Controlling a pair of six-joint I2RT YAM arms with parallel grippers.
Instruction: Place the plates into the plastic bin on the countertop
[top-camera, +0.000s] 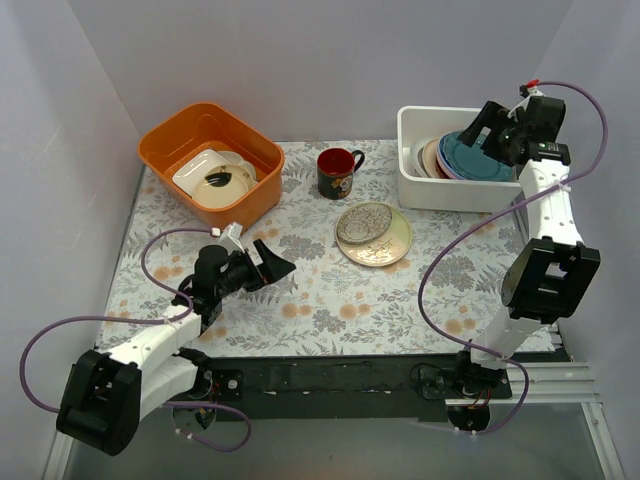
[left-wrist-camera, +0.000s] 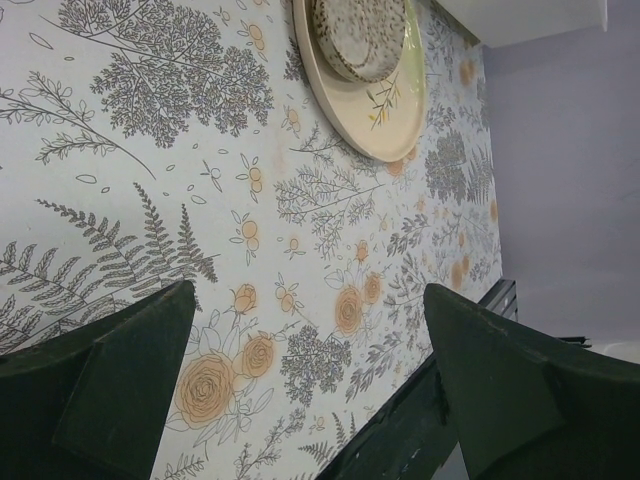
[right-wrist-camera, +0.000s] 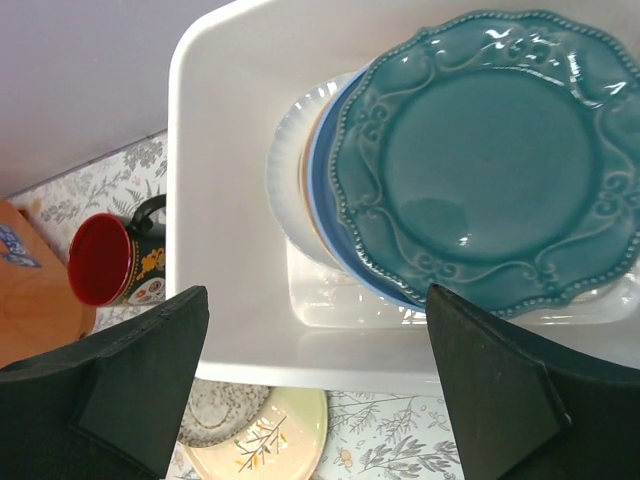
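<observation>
The white plastic bin (top-camera: 420, 196) at the back right holds stacked plates, topped by a teal scalloped plate (right-wrist-camera: 500, 170). My right gripper (top-camera: 482, 130) hangs open above it, nothing between its fingers. On the counter left of the bin's front, a speckled plate (top-camera: 365, 218) lies on a cream plate (top-camera: 388, 252), both also in the left wrist view. My left gripper (top-camera: 274, 264) is open and empty over the counter at the left, below the orange bin.
An orange bin (top-camera: 245, 210) with dishes stands at the back left. A dark mug (top-camera: 335, 178) with red inside stands between the bins. The front middle of the floral countertop (top-camera: 350, 315) is clear; walls close in the sides and back.
</observation>
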